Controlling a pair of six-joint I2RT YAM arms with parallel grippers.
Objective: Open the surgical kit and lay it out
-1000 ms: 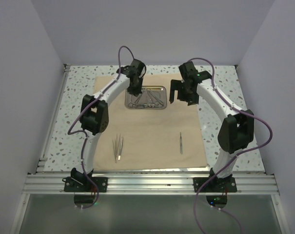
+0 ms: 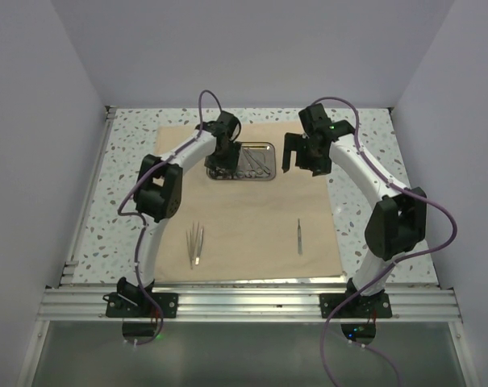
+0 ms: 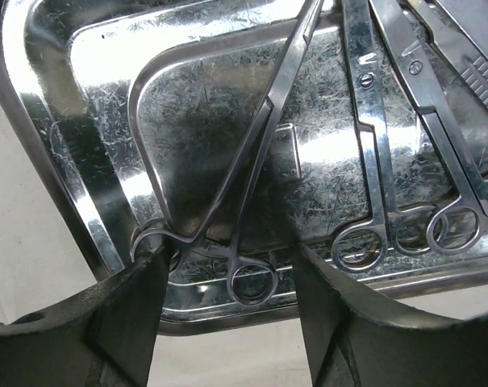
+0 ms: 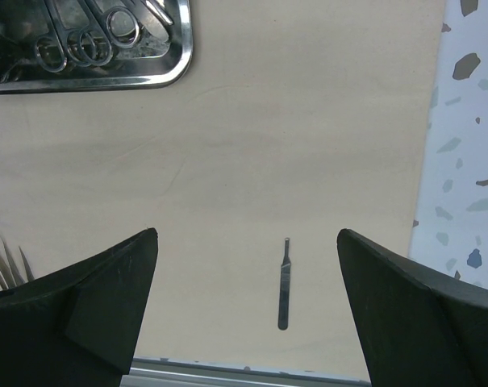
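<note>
Inside the steel tray (image 2: 242, 179) lie several ring-handled instruments. Over its left side, my left gripper is open, its fingertips either side of the rings of one clamp (image 3: 256, 145). That clamp rests in the tray with its legs slightly spread; one ring is partly hidden behind the left finger. Two more ring-handled instruments, both of them scissors (image 3: 371, 137), lie to its right, and a flat ridged handle (image 3: 469, 68) shows beyond them. My right gripper stands wide open above the cloth, right of the tray, with nothing between its fingers.
A scalpel handle (image 2: 299, 238) lies alone on the beige cloth (image 2: 248, 234) at the front right. Several slim tweezers (image 2: 194, 246) lie side by side at the front left. The cloth between them is bare.
My left gripper has come forward, from the tray's back left part toward the ring handles near its front edge. The right arm shifted slightly to the right. The tray and laid-out tools have not moved.
</note>
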